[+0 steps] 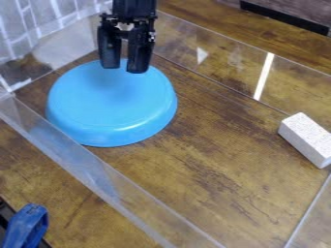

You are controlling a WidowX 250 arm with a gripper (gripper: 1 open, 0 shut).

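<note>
A black gripper (124, 50) hangs over the rear part of a large blue disc (111, 108), its two dark fingers pointing down and apart, with nothing visible between them. A white rectangular block (305, 139) lies on the wooden floor (207, 174) at the right.
Clear plastic walls border the area, one running diagonally along the lower left and one along the back. A blue object (26, 227) lies at the bottom left corner, outside the wall. The middle and right of the floor are mostly bare wood.
</note>
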